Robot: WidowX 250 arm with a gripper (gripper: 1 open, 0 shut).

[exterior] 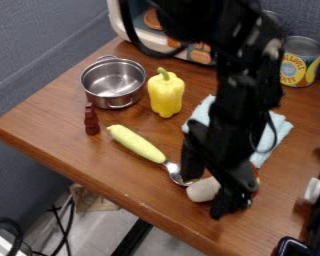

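The black gripper (216, 185) is low over the front right of the wooden table, around a white and reddish mushroom-like toy (200, 190) that it largely hides; whether its fingers are closed on it cannot be told. A metal spoon (178, 174) lies just left of the gripper. The spoon's pale yellow handle points to the back left. A light blue cloth (276, 131) is partly hidden behind the arm.
A steel pot (112, 85), a yellow pepper (166, 93) and a small dark red bottle (91, 120) stand at the left and back. A yellow can (300, 62) stands back right. Dark appliance parts line the right edge.
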